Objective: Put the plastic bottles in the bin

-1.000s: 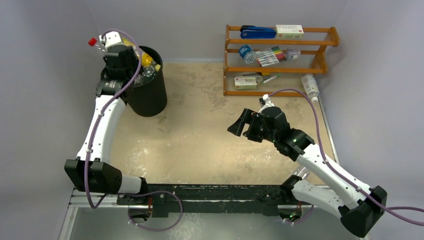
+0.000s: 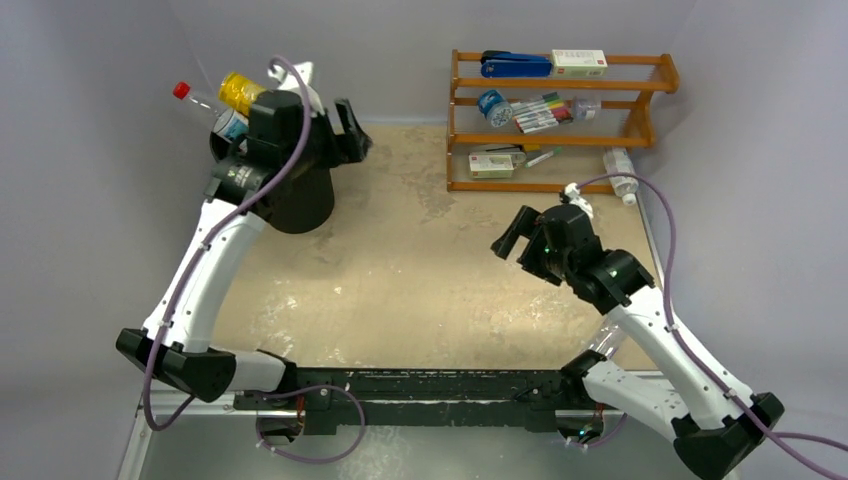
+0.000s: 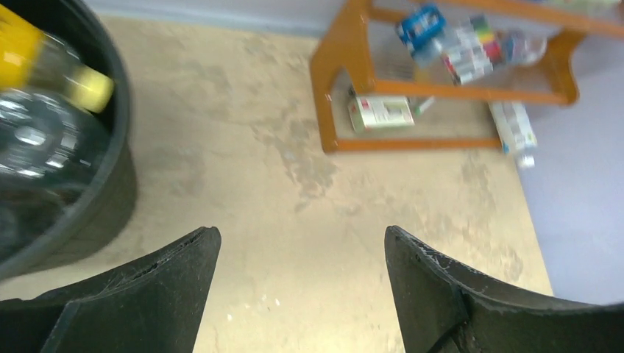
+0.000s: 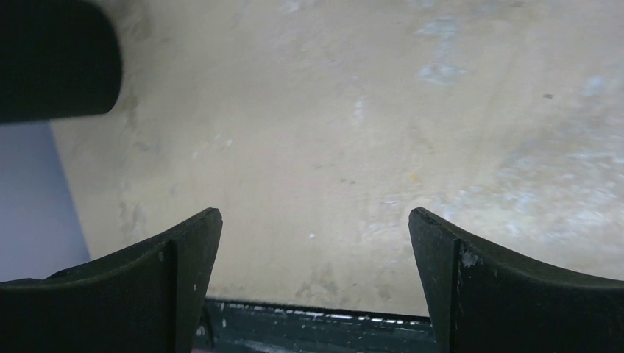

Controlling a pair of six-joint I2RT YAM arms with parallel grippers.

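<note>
The black bin [image 2: 303,205] at the back left holds several plastic bottles, partly hidden by the left arm; a red-capped bottle [image 2: 200,100] and a yellow one [image 2: 240,90] stick up. My left gripper [image 2: 352,128] is open beside and above the bin's right side, with nothing between its fingers. My right gripper [image 2: 515,242] stands open and empty over the right-middle floor. A white bottle [image 2: 620,175] lies at the shelf's right end, and a clear bottle [image 2: 608,335] lies at the front right, partly hidden by the right arm.
A wooden shelf [image 2: 560,138] at the back right holds boxes, markers, a jar and other small items. The middle of the floor [image 2: 400,260] is clear. Grey walls bound the sides and back.
My left gripper has swung right from over the bin to its right side. The right gripper has moved rightward and slightly up in the top view.
</note>
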